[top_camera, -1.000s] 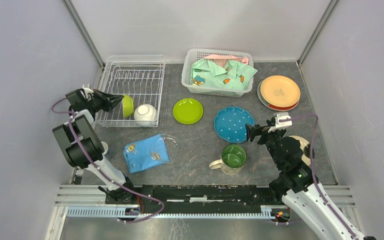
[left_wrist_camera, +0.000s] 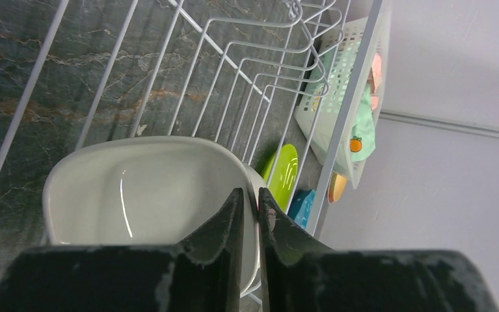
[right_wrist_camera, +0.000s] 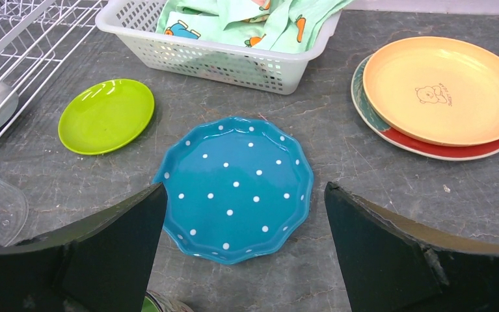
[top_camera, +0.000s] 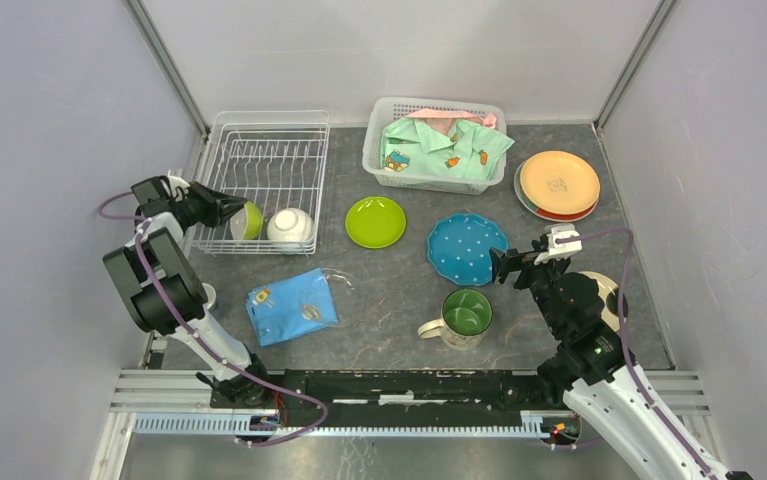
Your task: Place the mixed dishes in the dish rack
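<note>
In the dish rack [top_camera: 264,160], my left gripper [top_camera: 237,202] is shut on the rim of a bowl [top_camera: 248,224], green outside and white inside [left_wrist_camera: 123,195], resting low and tilted among the wires. A white bowl [top_camera: 289,228] sits upside down to its right. On the counter lie a green plate [top_camera: 376,222], a blue dotted plate [top_camera: 467,247], an orange plate [top_camera: 559,182] stacked on others, a cream plate [top_camera: 599,285] partly hidden, and a green-lined mug [top_camera: 465,314]. My right gripper hangs open near the blue plate, empty.
A white basket [top_camera: 434,182] of cloths stands at the back middle. A folded blue cloth [top_camera: 284,306] with clear plastic lies in front of the rack. The counter is partly clear in the middle, and walls close in both sides and the back.
The green bowl in my left gripper has tilted and shifted slightly left, showing more of its white inside. The right arm is unchanged.
</note>
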